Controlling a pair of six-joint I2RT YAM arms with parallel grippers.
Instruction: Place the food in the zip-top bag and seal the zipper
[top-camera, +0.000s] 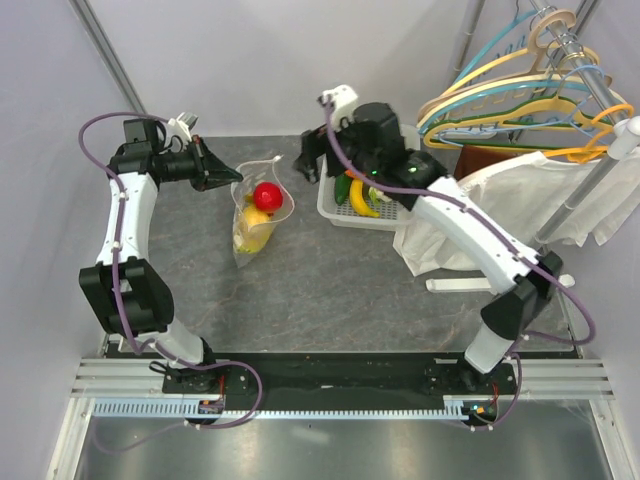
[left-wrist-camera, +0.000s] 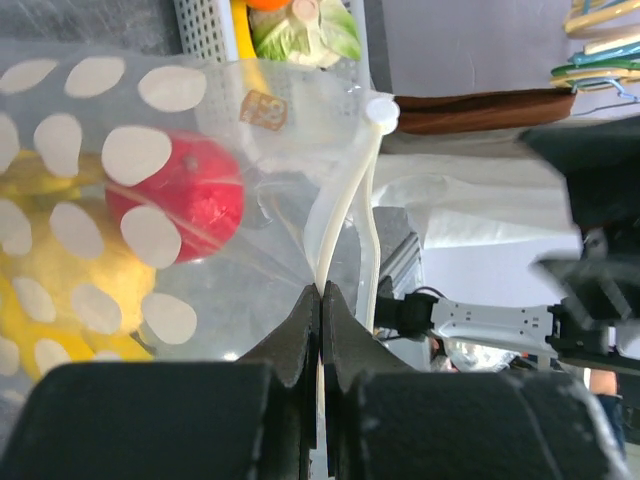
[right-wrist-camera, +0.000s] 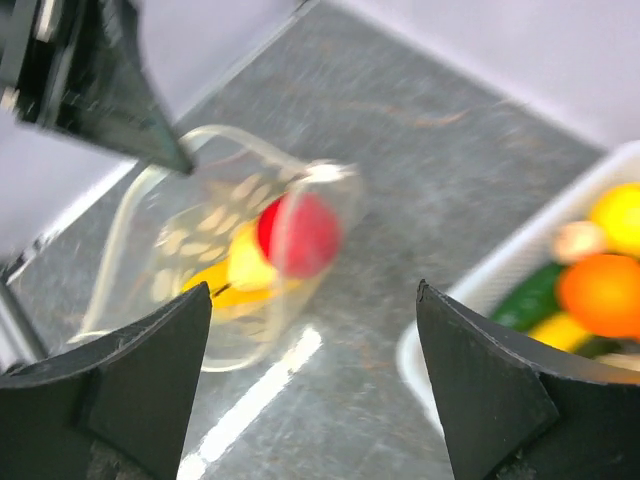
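Observation:
The clear zip top bag (top-camera: 247, 247) hangs with its mouth spread. Its rim is pinched by my left gripper, which is shut on that edge. Inside the bag, a red round food (top-camera: 267, 196) rests above yellow food (top-camera: 257, 226); white dots on the bag partly cover both in the left wrist view. My right gripper stands open with nothing between its fingers. It is apart from the bag, up and to its right, blurred in the top view.
A white basket (top-camera: 360, 222) of food stands right of the bag, partly behind the right arm; a banana (top-camera: 362, 200) shows in it. Hangers (top-camera: 510, 100) and white cloth (top-camera: 490, 215) fill the right side. The table's front middle (top-camera: 330, 300) is clear.

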